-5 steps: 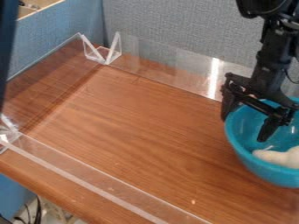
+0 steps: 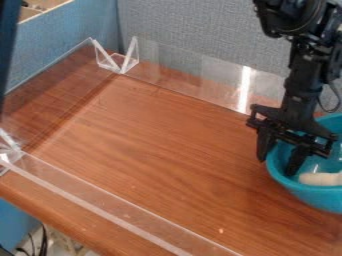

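Note:
At the right edge a teal bowl (image 2: 307, 195) stands on the wooden table (image 2: 160, 150). My black gripper (image 2: 293, 155) reaches down into it from above, its fingertips at or inside the rim. A pale cream object (image 2: 321, 178) lies in the bowl below the fingers, partly cut off by the frame's edge. I cannot tell how far the fingers are apart or whether anything is between them.
Clear plastic walls with white corner brackets (image 2: 118, 58) edge the table at the back and left. The middle and left of the tabletop are bare. Cables (image 2: 40, 243) hang beyond the lower-left edge.
My gripper has moved down and slightly left. The bowl and the cream object have shifted a little from where they were about a second ago.

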